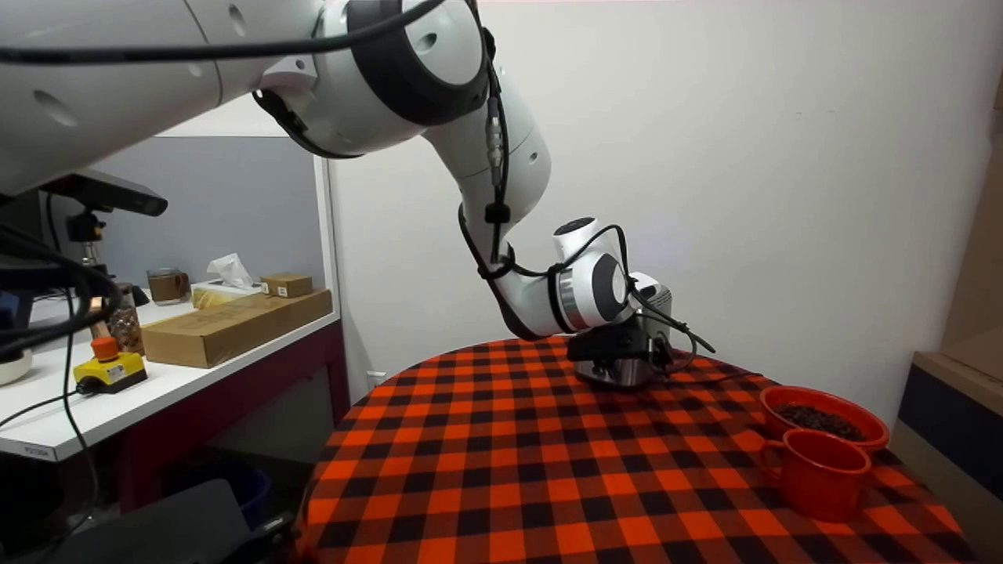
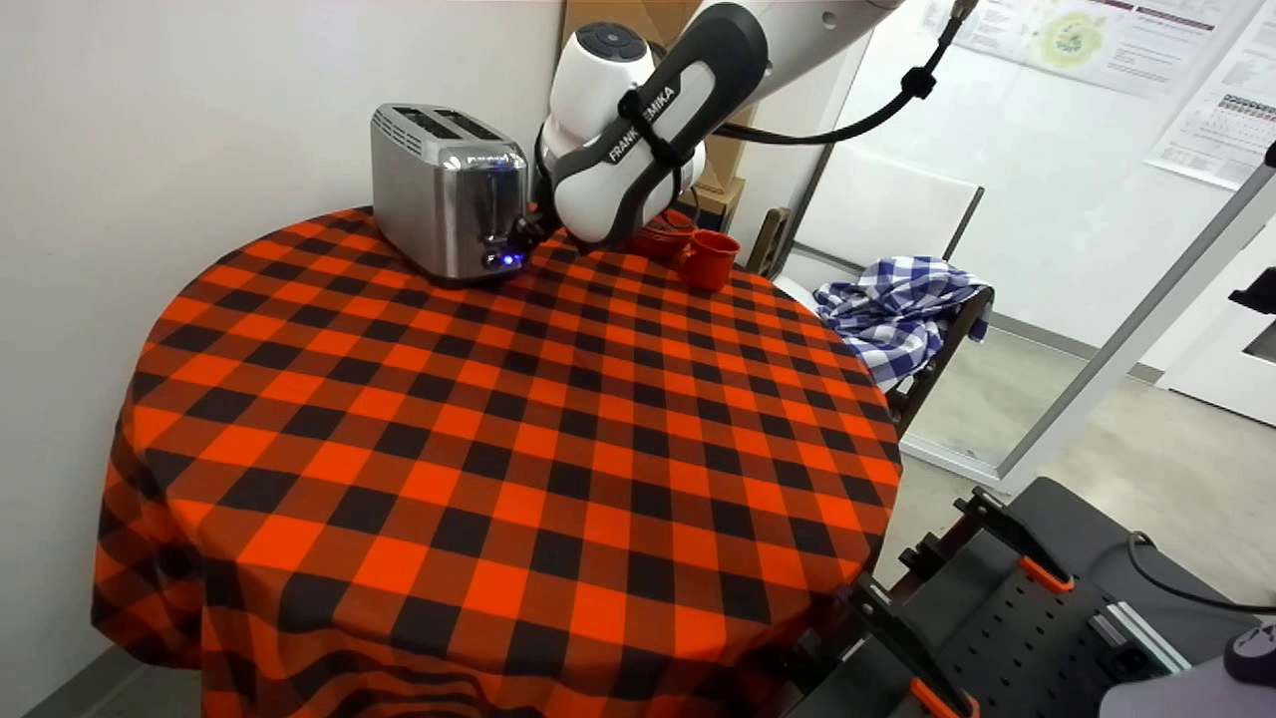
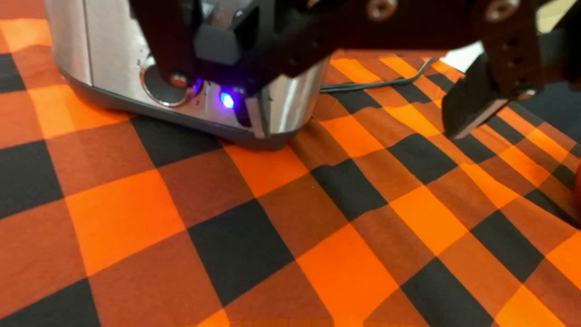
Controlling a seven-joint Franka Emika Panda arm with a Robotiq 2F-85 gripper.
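A brushed-metal toaster (image 2: 413, 197) stands upright near the wall at the back of the round table. Its front carries a round knob (image 3: 158, 87) and a glowing blue light (image 3: 227, 100). My gripper is open wide, low against the toaster's front. One finger (image 3: 261, 117) overlaps the panel right beside the blue light; whether it touches cannot be told. The other finger (image 3: 471, 101) hangs out over the tablecloth. Between the two there is only cloth and a stretch of the toaster's corner. Part of the panel is hidden behind the gripper.
To the right, a red mug (image 1: 823, 475) stands in front of a red bowl (image 1: 827, 413) of dark small pieces. A grey cord (image 3: 376, 84) runs over the cloth behind the toaster. The rest of the checked tablecloth (image 2: 502, 455) is clear.
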